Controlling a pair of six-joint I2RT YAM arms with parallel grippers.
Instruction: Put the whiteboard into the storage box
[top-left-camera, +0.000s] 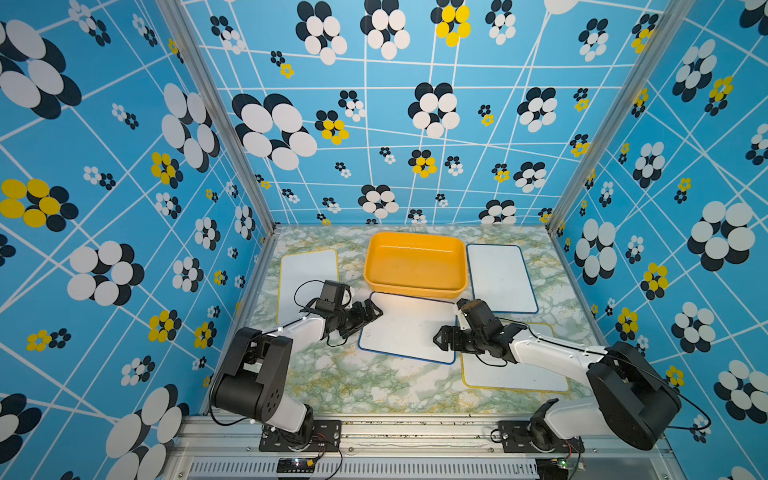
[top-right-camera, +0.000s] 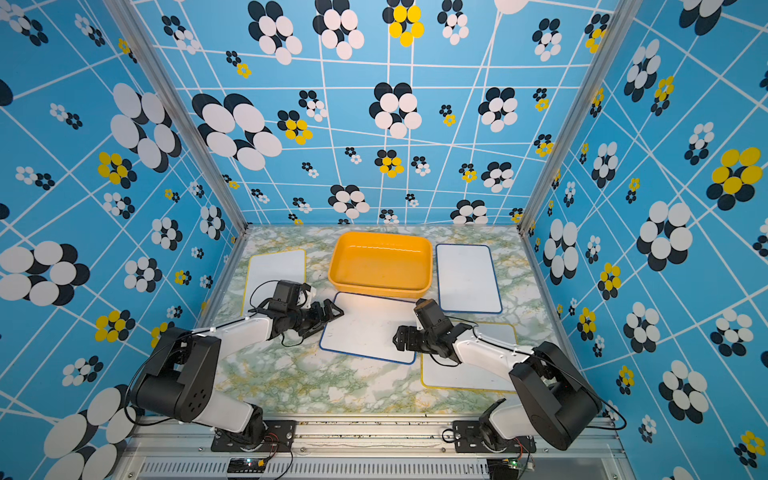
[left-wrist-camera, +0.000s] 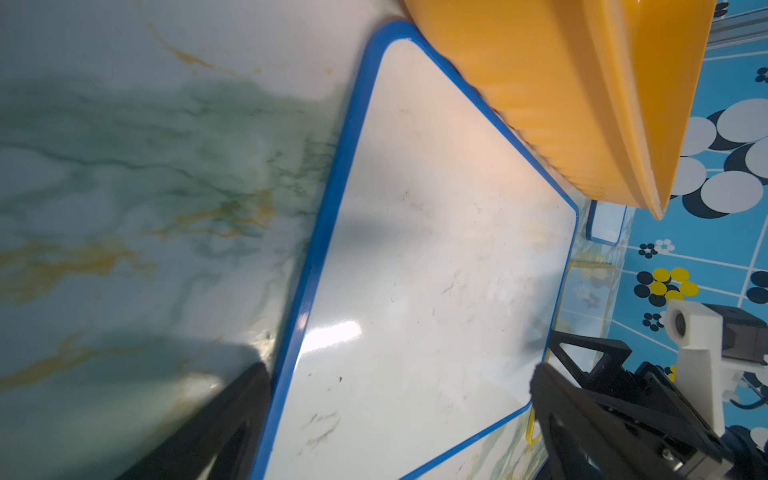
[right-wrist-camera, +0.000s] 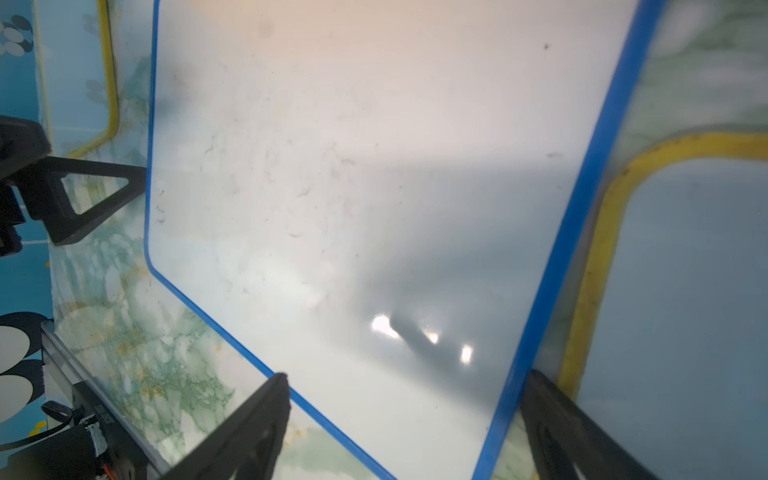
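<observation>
A blue-rimmed whiteboard (top-left-camera: 404, 324) (left-wrist-camera: 424, 256) (right-wrist-camera: 360, 200) lies flat at the centre of the marble table, just in front of the orange storage box (top-left-camera: 415, 264) (top-right-camera: 380, 262). My left gripper (top-left-camera: 369, 312) is open at the board's left edge, the blue rim between its blurred fingertips in the left wrist view. My right gripper (top-left-camera: 444, 337) is at the board's right end, its fingertips apart on either side of the blue rim, low and close to it; whether they touch the rim is unclear.
Another blue-rimmed board (top-left-camera: 500, 276) lies right of the box. Yellow-rimmed boards lie at the left (top-right-camera: 272, 268) and at the front right (right-wrist-camera: 680, 312), the latter partly under my right arm. Patterned walls enclose the table; bare marble shows at the front middle.
</observation>
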